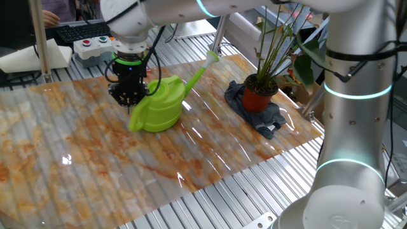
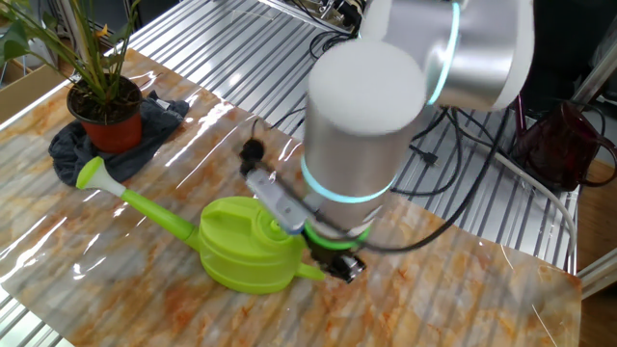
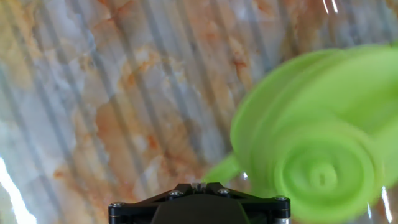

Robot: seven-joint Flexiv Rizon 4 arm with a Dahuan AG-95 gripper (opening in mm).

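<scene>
A light-green watering can stands upright on the marbled sheet, its long spout aimed toward the potted plant. My gripper points down at the can's handle side, close against it. In the wrist view the can fills the right side, and a stub of its handle runs down to the fingertips of my gripper. The fingers look drawn together, and no part of the can shows between them. In exterior view 2 the arm hides most of the handle.
The plant's pot rests on a dark cloth to the right. Behind the sheet sit a button box and a keyboard. A dark red watering can stands at the edge of the slatted surface. The sheet's left and front areas are clear.
</scene>
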